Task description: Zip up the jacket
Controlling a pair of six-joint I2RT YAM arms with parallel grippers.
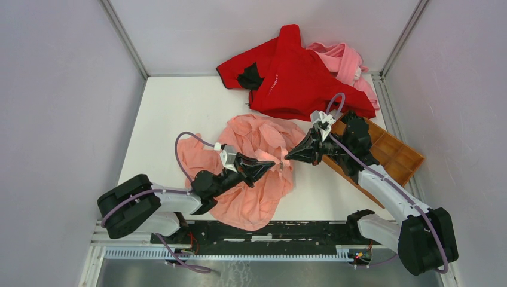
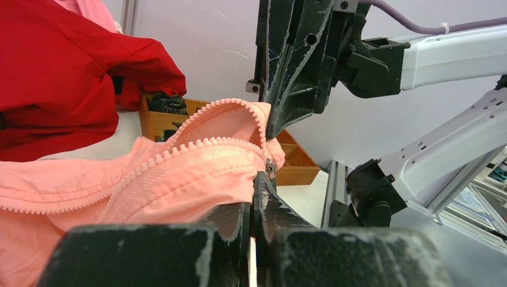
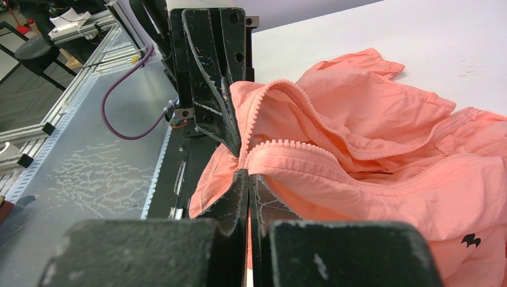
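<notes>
The peach jacket [image 1: 254, 197] lies spread on the table, its front open, with two toothed zip edges [image 2: 206, 143] arching up between my grippers. My left gripper [image 1: 273, 163] is shut on one edge of the jacket near the bottom of the zip. A small metal zip slider [image 2: 271, 168] shows just beyond its fingertips in the left wrist view. Facing it from the right, my right gripper [image 1: 287, 158] is shut, its tips against the other raised edge; a thin fold of cloth seems pinched there. The exact grip is hidden by the fingers.
A red jacket [image 1: 299, 84] and a pink garment [image 1: 344, 63] lie at the back. An open wooden box [image 1: 394, 155] stands on the right, below the right arm. The table's left back area is bare.
</notes>
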